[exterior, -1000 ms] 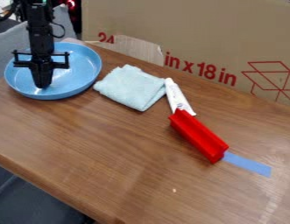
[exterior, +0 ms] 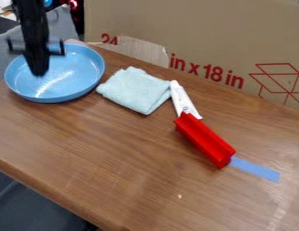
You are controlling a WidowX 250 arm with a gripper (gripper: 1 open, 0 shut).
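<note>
A blue plate [exterior: 70,84] lies at the left of the wooden table [exterior: 152,180]. My black gripper [exterior: 37,67] is blurred over the plate's back left part; I see nothing held, and its fingertips are too blurred to tell open from shut. Right of the plate lies a folded pale blue cloth [exterior: 135,90]. A white tube [exterior: 181,99] and a long red block lie diagonally to the right of the cloth.
A cardboard box [exterior: 200,36] stands along the back. A strip of blue tape [exterior: 254,169] is at the right. The front of the table is clear.
My gripper has risen from down in the blue plate to higher over its back part. The other things have not moved.
</note>
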